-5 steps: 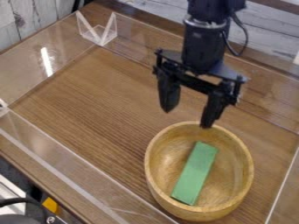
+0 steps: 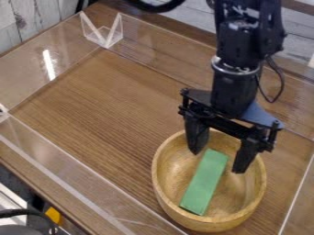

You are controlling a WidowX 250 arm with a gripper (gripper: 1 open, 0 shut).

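Observation:
My black gripper [image 2: 229, 136] hangs open over the back half of a round tan bowl [image 2: 175, 163], its two fingers spread left and right with nothing seen held between them. A green rectangular block [image 2: 201, 184] lies lengthwise in the bowl, below and in front of the fingers. The gripper body hides part of the bowl's back rim.
The wooden table [image 2: 92, 110] is mostly clear to the left and behind. A small clear V-shaped piece [image 2: 98, 35] stands at the back left. Clear edging runs along the table's front left, with dark cables and a yellow item at the bottom left corner.
The arm has come forward and down from behind the bowl to over its back half. The bowl and green block look unmoved.

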